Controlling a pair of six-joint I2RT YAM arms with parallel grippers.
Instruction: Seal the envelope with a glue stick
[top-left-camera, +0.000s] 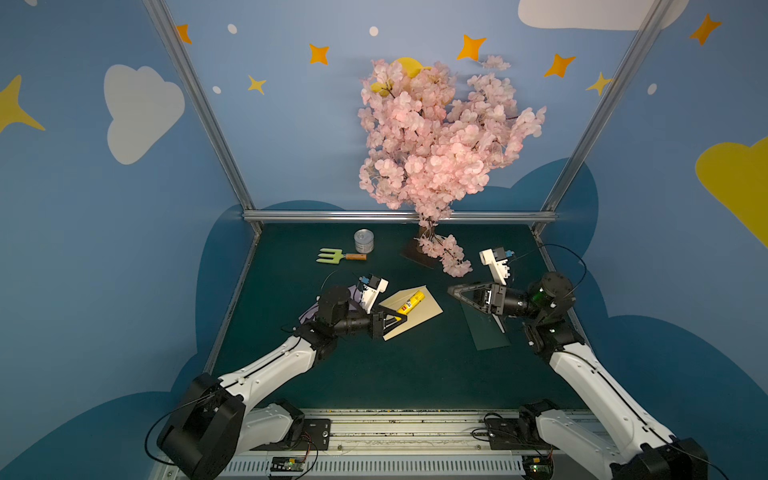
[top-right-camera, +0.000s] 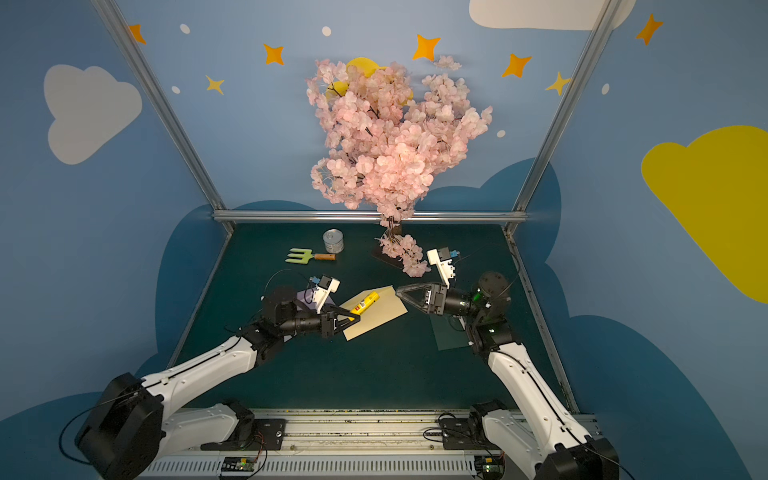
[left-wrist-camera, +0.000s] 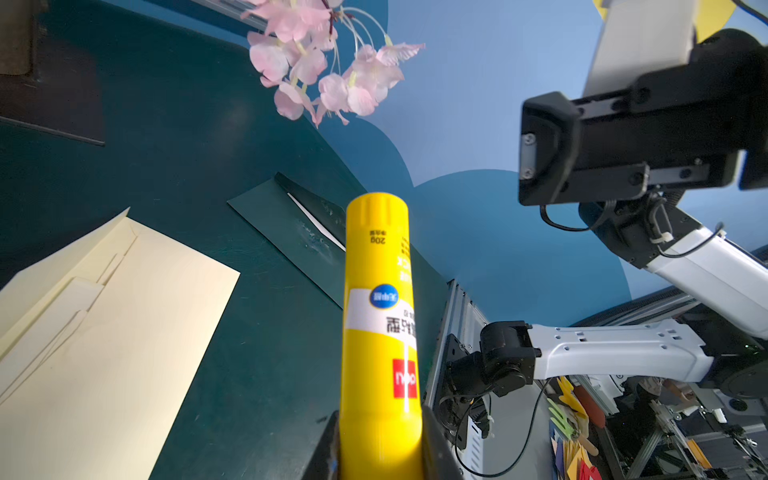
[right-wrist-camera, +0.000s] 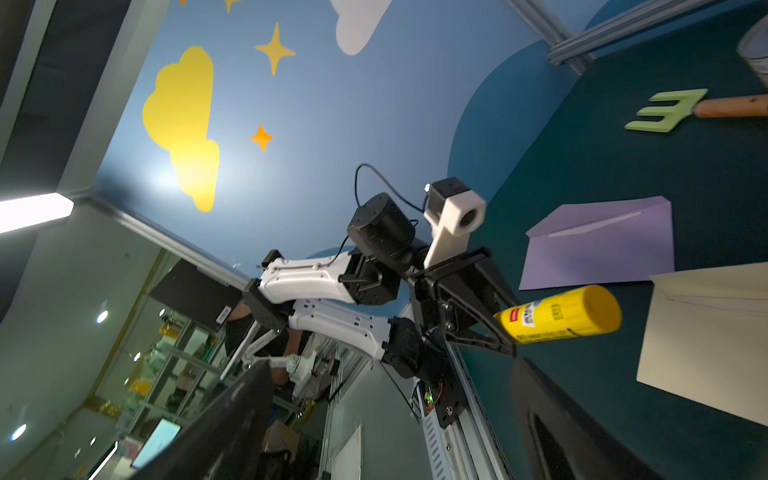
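Note:
My left gripper (top-left-camera: 397, 320) is closed around one end of the yellow glue stick (left-wrist-camera: 377, 320). The stick's free end points up and away from the fingers in the left wrist view; the end inside the fingers is hidden. Beneath and behind it lies the cream envelope (top-left-camera: 427, 307) on the table, its flap side (left-wrist-camera: 64, 312) facing up. I cannot tell whether the flap lies fully flat. My right gripper (top-left-camera: 462, 293) is open and empty, to the right of the cream envelope and apart from the stick.
A purple envelope (right-wrist-camera: 600, 248) lies left of the cream one, and a dark green envelope (top-left-camera: 485, 332) lies under the right arm. Toward the back are a green fork (top-left-camera: 340, 256), a tin (top-left-camera: 364, 241) and a pink blossom tree (top-left-camera: 448, 152). The front of the table is clear.

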